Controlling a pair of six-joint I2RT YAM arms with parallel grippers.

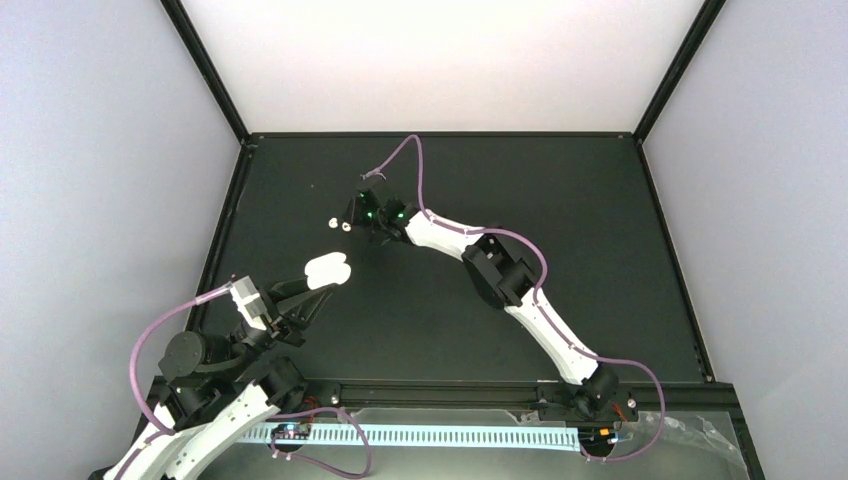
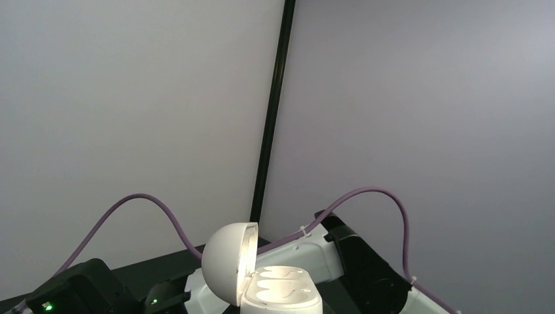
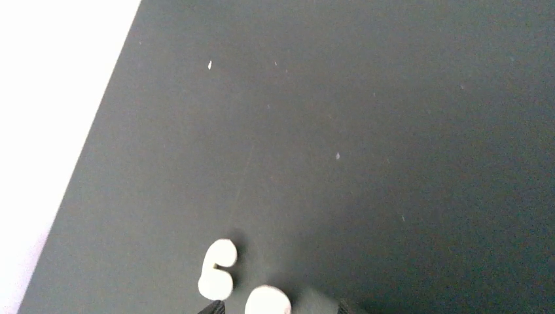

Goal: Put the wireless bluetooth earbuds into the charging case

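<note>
The white charging case hangs over the left part of the table, with my left gripper shut on it. Its lid is swung up, and the earbud slots look empty. Two white earbuds lie on the dark table. The first earbud shows whole in the right wrist view, just outside the left finger. Cut by that view's bottom edge, the second earbud sits in the gap of my right gripper, which is open with its fingertips apart. The left fingers are out of sight in the left wrist view.
The black table is otherwise mostly clear. A white wall borders the far side, beyond the earbuds. The right forearm stretches across the middle, with its purple cable arching above.
</note>
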